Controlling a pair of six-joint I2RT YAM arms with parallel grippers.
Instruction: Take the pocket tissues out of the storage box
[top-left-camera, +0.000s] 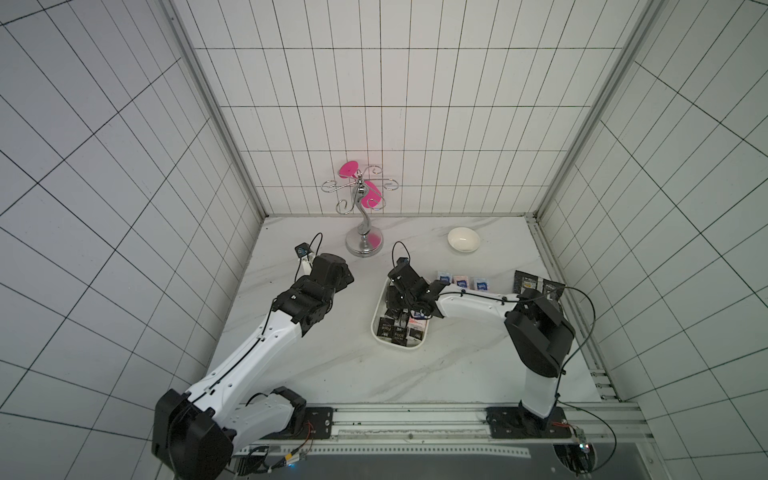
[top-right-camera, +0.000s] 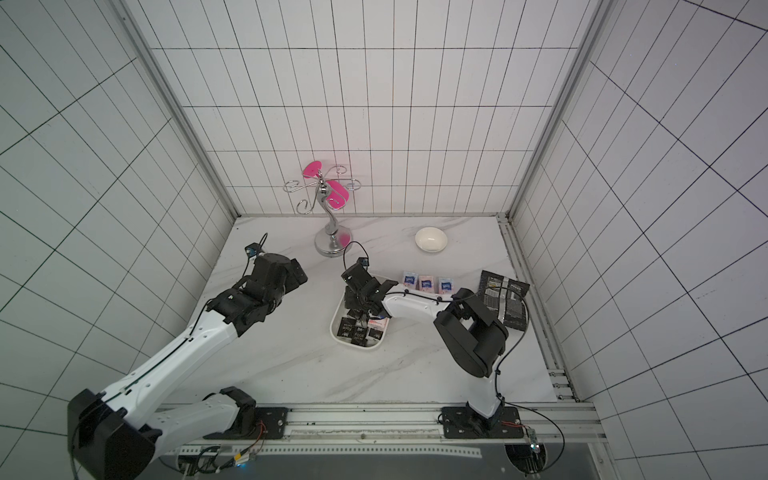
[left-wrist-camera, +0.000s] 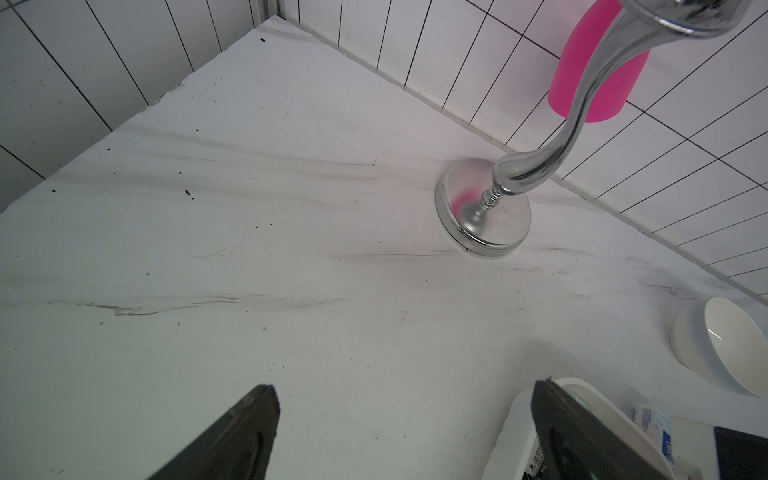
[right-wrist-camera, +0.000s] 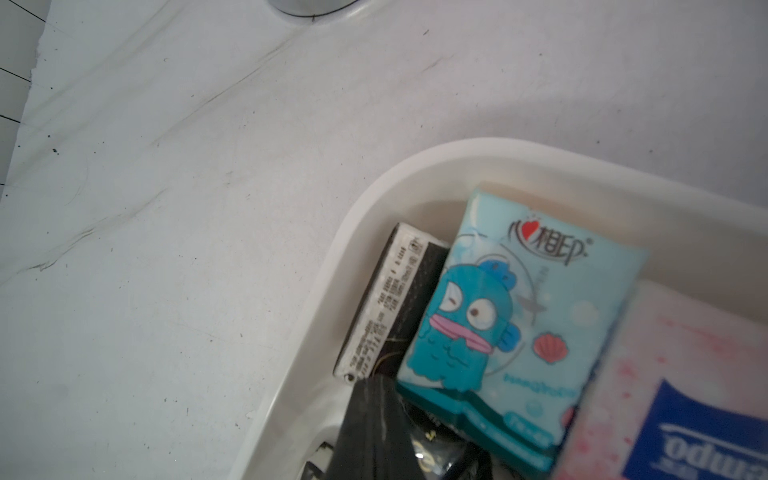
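Note:
In the right wrist view a light-blue tissue pack (right-wrist-camera: 520, 320) with a cartoon fish figure lies in the white storage box (right-wrist-camera: 320, 296), close to its corner. A pink tissue pack (right-wrist-camera: 664, 384) with a blue label lies alongside it. My right gripper is shut, its dark fingertips together just off the blue pack's lower left corner, and nothing is between them. Seen from the top left, the right arm covers the box's far part. My left gripper stands open and empty over bare table, left of the box.
A black-and-white small box (right-wrist-camera: 392, 304) leans beside the blue pack. Several packs (top-left-camera: 461, 281) lie in a row right of the box. A metal stand (top-left-camera: 364, 240) and a white bowl (top-left-camera: 464, 239) stand behind. Black packages (top-right-camera: 504, 300) lie at the right.

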